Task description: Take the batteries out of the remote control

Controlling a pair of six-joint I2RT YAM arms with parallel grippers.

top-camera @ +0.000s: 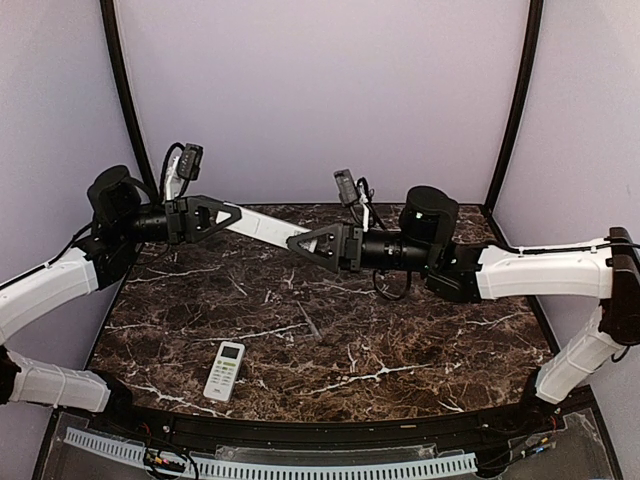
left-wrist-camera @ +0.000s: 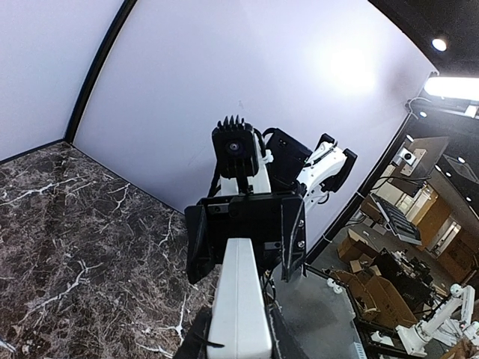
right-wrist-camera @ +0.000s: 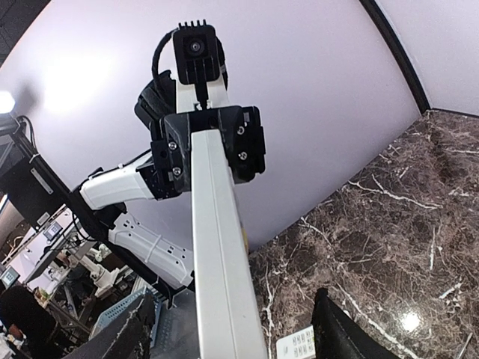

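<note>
A long white remote (top-camera: 262, 226) (left-wrist-camera: 239, 299) (right-wrist-camera: 224, 262) is held level in mid-air, seen edge-on in both wrist views. My left gripper (top-camera: 222, 216) is shut on its left end. My right gripper (top-camera: 306, 246) is around its right end; in the right wrist view its fingers (right-wrist-camera: 333, 336) stand apart on either side of it, not visibly clamped. A second white remote (top-camera: 224, 370) lies on the front left of the dark marble table, buttons up. The batteries are not clearly visible.
The marble table (top-camera: 420, 350) is mostly clear, with a thin translucent strip (top-camera: 308, 320) near the middle. Walls bound the table at back and sides.
</note>
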